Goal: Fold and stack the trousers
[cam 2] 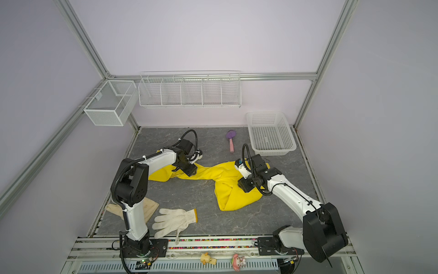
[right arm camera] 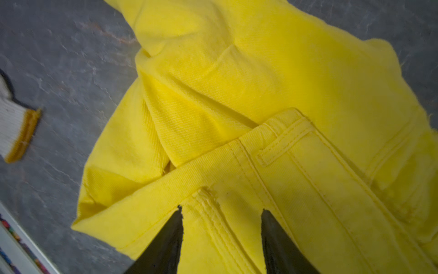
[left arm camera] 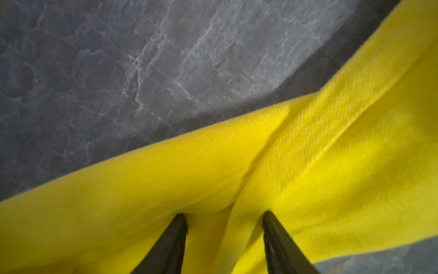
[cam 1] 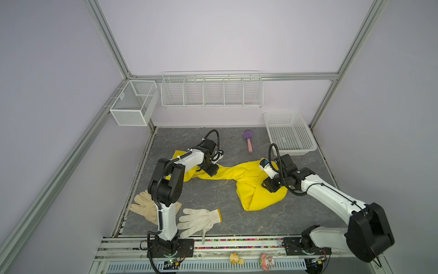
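Note:
Yellow trousers (cam 1: 253, 196) lie crumpled across the middle of the table, a long narrow part reaching left and a bunched waist part at the right, with seams and pocket stitching seen in the right wrist view (right arm camera: 296, 68). My left gripper is down on the narrow part, fingers apart at a fold; whether cloth is between them is partly hidden. My right gripper hangs open above the waistband, nothing clearly held.
A white basket (cam 1: 289, 132) stands back right, a pink-purple brush (cam 1: 248, 141) beside it. Cotton gloves (cam 1: 198, 219) lie front left. Wire shelves (cam 1: 212, 91) hang on the back wall.

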